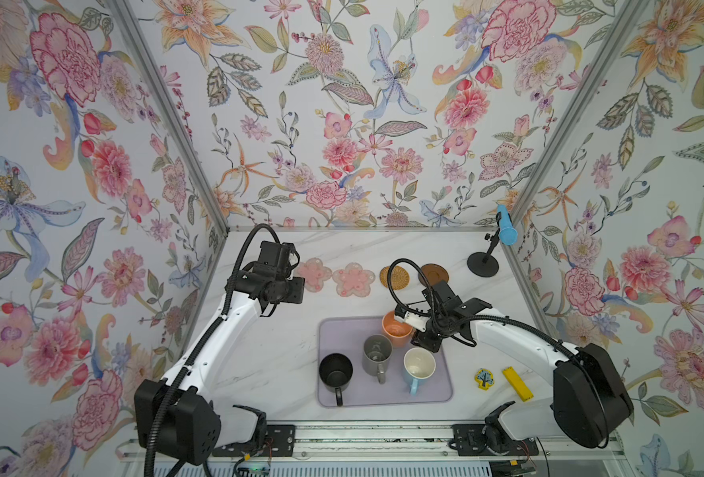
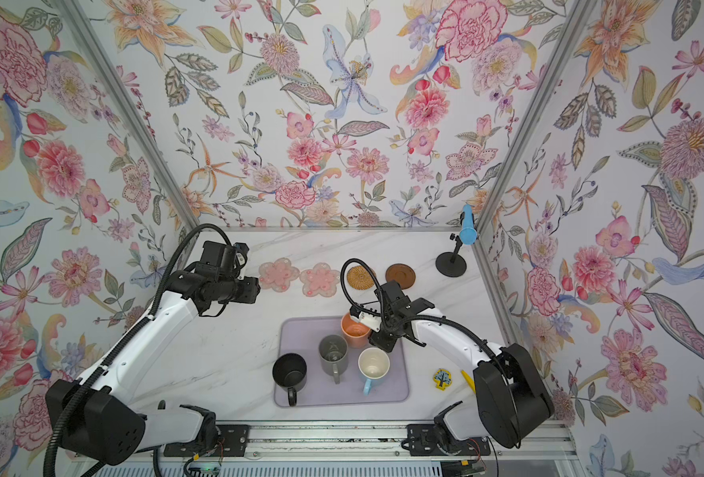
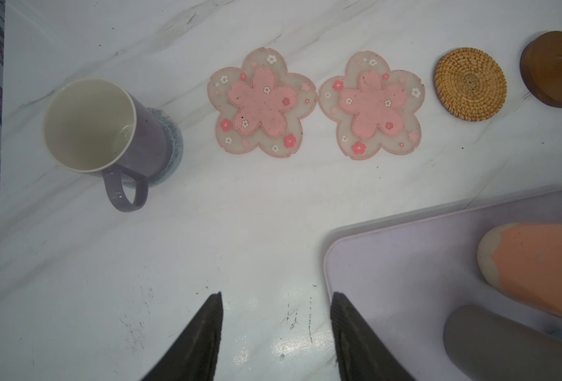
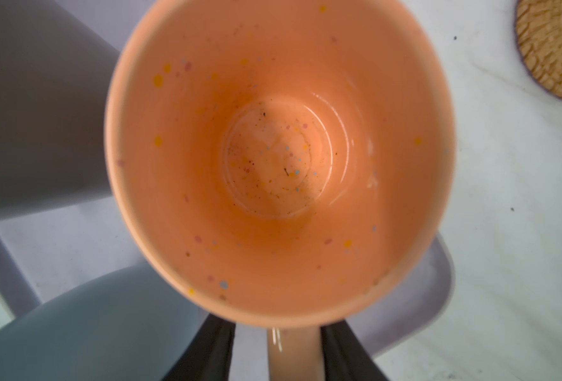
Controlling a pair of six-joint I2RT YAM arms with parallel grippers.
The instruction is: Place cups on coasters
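Note:
An orange cup [image 4: 281, 158] stands in the lilac tray [image 1: 447, 389], its mouth filling much of the right wrist view. My right gripper is part open, a finger on either side of the cup's handle [image 4: 297, 355], with a gap visible on the left. Also in the tray are a black cup [image 1: 336, 370], a grey cup [image 1: 376, 353] and a cream cup [image 1: 419, 363]. Two pink flower coasters [image 3: 262, 103], a woven coaster [image 3: 470, 83] and a brown coaster [image 3: 555, 68] lie bare. A purple cup [image 3: 135, 136] rests on a grey coaster [image 3: 174, 146]. My left gripper hangs open, empty, over bare table.
A blue-headed stand [image 1: 483, 264] is at the back right. Near the right front lie a yellow block [image 1: 517, 383] and a small tree-patterned piece [image 1: 484, 379]. The table left of the tray is clear.

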